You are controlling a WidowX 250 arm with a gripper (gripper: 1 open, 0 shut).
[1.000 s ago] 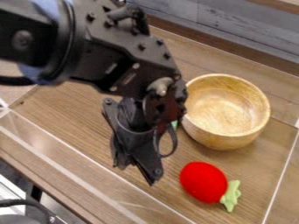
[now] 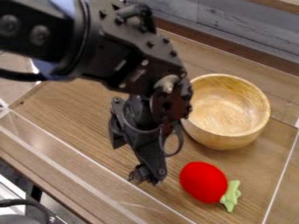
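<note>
The black robot gripper point(image 2: 131, 150) hangs over the wooden table at centre, its fingers open and pointing down, with nothing visible between them. To its lower right lies a red round object point(image 2: 204, 181) with a pale green leafy part point(image 2: 230, 196) beside it. Behind that, a light wooden bowl point(image 2: 226, 110) stands right of the gripper, partly hidden by the arm.
The table point(image 2: 70, 140) is clear at the left and front left. A pale wooden wall point(image 2: 246, 26) runs along the back. Dark cables lie at the lower left edge.
The arm and gripper have shifted slightly. The red object and bowl have not moved.
</note>
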